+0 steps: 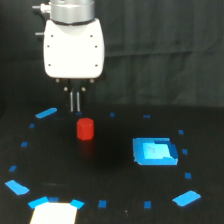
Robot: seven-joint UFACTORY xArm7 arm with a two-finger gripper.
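A small red block (85, 129) sits on the dark table, left of the middle of the view. My gripper (75, 108) hangs pointing down from the white arm, above and slightly left of the block in the view. Its two thin fingers are apart with a narrow dark gap between them, so it is open, and nothing shows in that gap. The fingertips appear clear of the block, though their exact depth is hard to tell.
A blue-bordered square (139, 151) with a pale middle lies at the right. A pale block (53, 214) is cut off by the bottom edge. Blue tape strips (186, 198) and small blue marks dot the table. Open dark surface surrounds the red block.
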